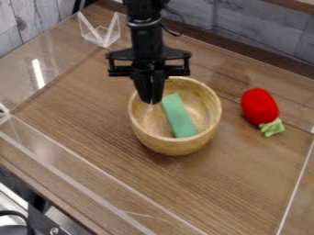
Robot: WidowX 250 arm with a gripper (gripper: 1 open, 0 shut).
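Observation:
The black gripper (152, 73) hangs over the left part of a yellow bowl (186, 147), its fingers pointing down; it looks shut, with nothing seen between the fingers. A green block (179, 116) lies inside the bowl, to the right of and below the fingertips.
A red object (259, 106) with a green top lies on the wooden table (73, 147) right of the bowl. The left and front of the table are mostly clear. A clear plastic item stands at the far left edge, and dark cables show at the lower left corner.

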